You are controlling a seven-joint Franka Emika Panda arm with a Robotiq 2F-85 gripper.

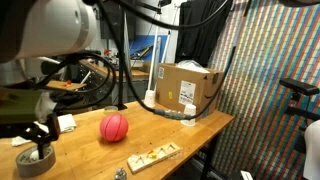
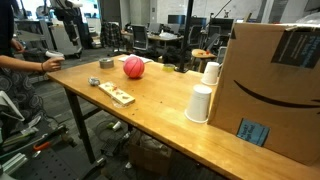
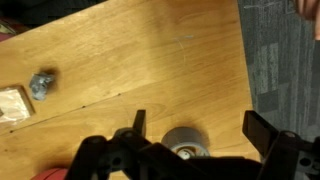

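Over the tabletop, my gripper stands open, its two fingers wide apart with nothing held. In the wrist view a grey ring or shallow round container, with something pale inside, sits low in the picture, partly hidden by the gripper body. Exterior view 1 has the gripper at the left edge, seemingly above the grey ring; the height between them is hard to judge. A red ball rests farther along the table, beyond a pale block with dark marks.
A small silvery crumpled thing lies near the pale block. White cups and a big cardboard box occupy the table's other end. Bare wood fills the middle of the wrist view. A person's hand shows past the table's edge.
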